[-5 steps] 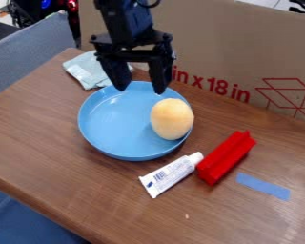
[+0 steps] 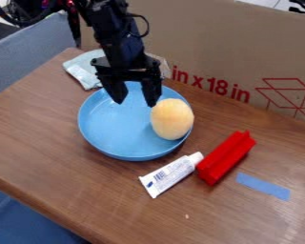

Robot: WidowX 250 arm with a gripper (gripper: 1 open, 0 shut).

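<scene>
My black gripper (image 2: 133, 93) hangs over the left-back part of a blue plate (image 2: 107, 129), its two fingers apart and nothing between them. A pale yellow round object (image 2: 172, 119) rests on the right side of the plate, to the right of and below the gripper. A white tube (image 2: 170, 173) lies in front of the plate, and a red object (image 2: 227, 156) lies to its right.
A pale cloth (image 2: 84, 69) lies behind the plate at left. A cardboard box (image 2: 244, 48) stands along the back. Blue tape (image 2: 262, 187) marks the right of the wooden table, whose left part is clear.
My gripper has shifted slightly left and down over the plate since a second ago. The objects on the table have not moved.
</scene>
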